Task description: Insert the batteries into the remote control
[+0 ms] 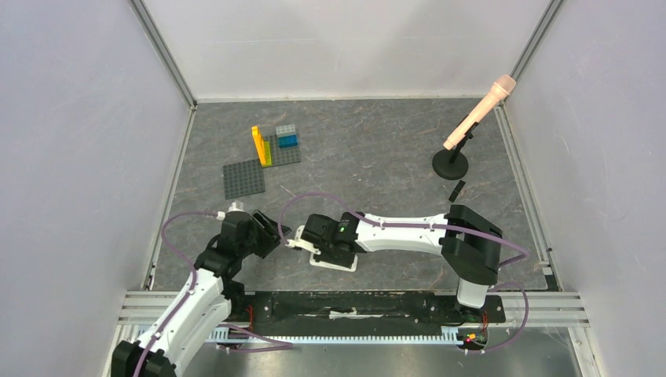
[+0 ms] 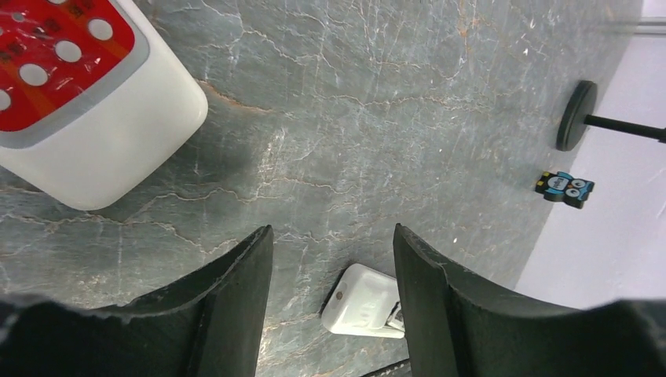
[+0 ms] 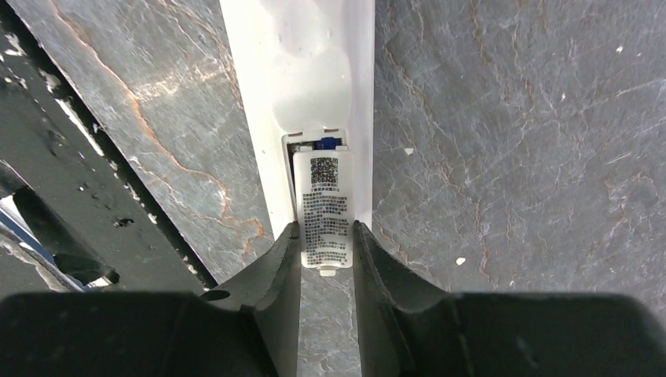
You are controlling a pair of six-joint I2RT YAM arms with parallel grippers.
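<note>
The white remote lies face down at the front, mostly under my right arm. In the right wrist view, my right gripper is shut on the white battery cover, which sits over the compartment of the remote; a blue battery end shows above the cover. My left gripper is part open just left of the remote, holding nothing, the remote's end visible between its fingertips. The remote also appears low in the left wrist view.
Baseplates with bricks stand at the back left, a microphone on a stand at the back right. A large white object with a red panel fills the left wrist view's corner. The table's middle is clear.
</note>
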